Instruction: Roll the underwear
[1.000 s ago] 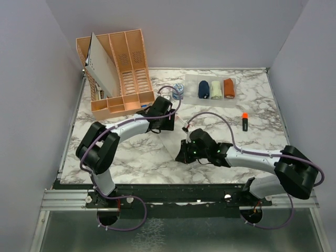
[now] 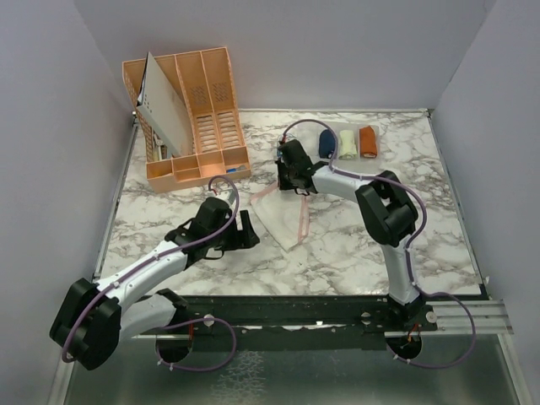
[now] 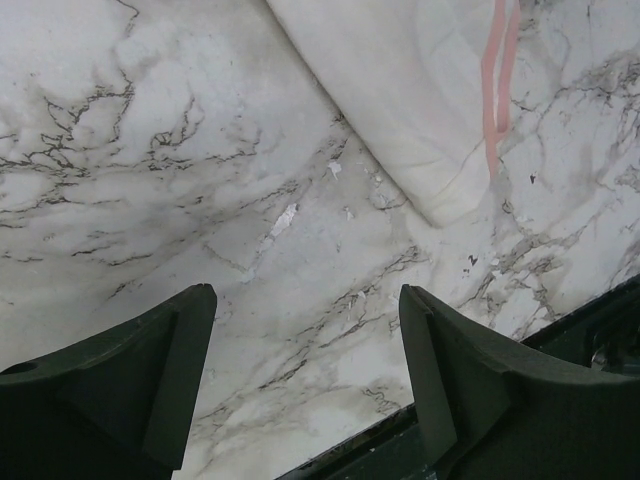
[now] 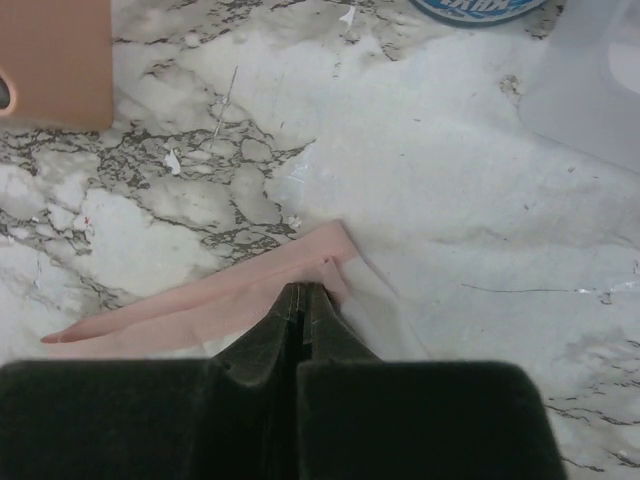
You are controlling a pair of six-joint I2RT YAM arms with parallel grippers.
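The white underwear [image 2: 278, 218] with pink bands lies flat as a roughly triangular folded piece in the middle of the table. In the left wrist view its lower end [image 3: 440, 165] lies beyond my left gripper, which is open over bare marble with nothing between its fingers. My right gripper is shut at the far end of the cloth, its tips at the pink waistband [image 4: 230, 295]. Whether any fabric is pinched between those tips cannot be made out.
A peach divided organizer [image 2: 187, 169] stands at the back left. The clear tray [image 2: 342, 128] at the back holds a dark blue roll [image 2: 327, 143], a pale green roll [image 2: 348, 144] and a rust-coloured roll [image 2: 368, 142]. A blue-lidded can [image 4: 480, 8] stands behind the cloth. Marble on the right is partly hidden by my right arm.
My right gripper has gone from the cloth's near end to its far end. The left gripper has moved from the cloth's far end toward the front left, off the fabric.
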